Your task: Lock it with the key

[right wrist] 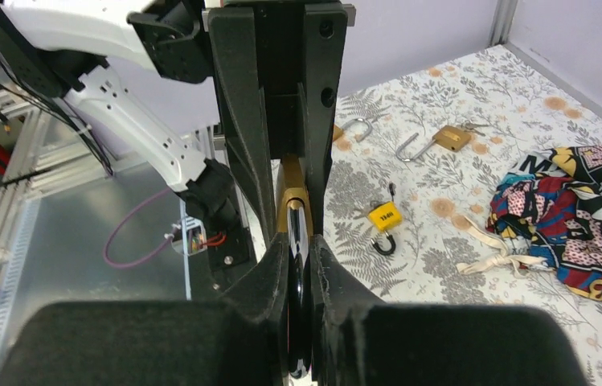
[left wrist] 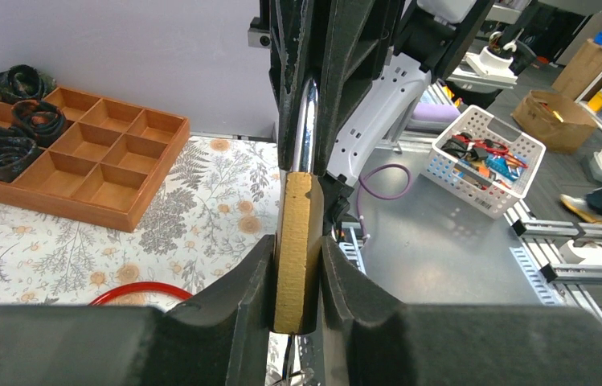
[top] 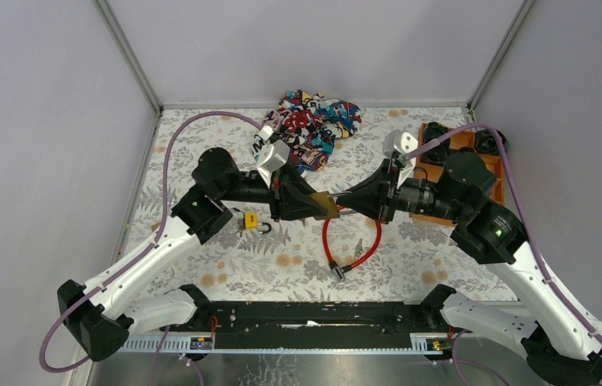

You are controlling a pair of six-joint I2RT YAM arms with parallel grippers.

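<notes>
In the top view a brass padlock body (top: 330,205) sits between the fingers of my left gripper (top: 323,207), which is shut on it. Facing it from the right, my right gripper (top: 344,201) is shut on the padlock's silver shackle. The left wrist view has the brass block upright between the dark fingers, the shiny shackle (left wrist: 307,121) rising from its far end. Thin metal (left wrist: 299,375) shows past the body's near end; whether it is a key, I cannot tell. The keyhole is hidden.
Below the grippers lies a red cable lock (top: 367,255). A small yellow padlock (top: 251,219) lies to the left. Another brass padlock with keys (right wrist: 452,137) and a patterned cloth (right wrist: 583,213) rest on the table. A wooden tray (top: 497,166) stands at the right.
</notes>
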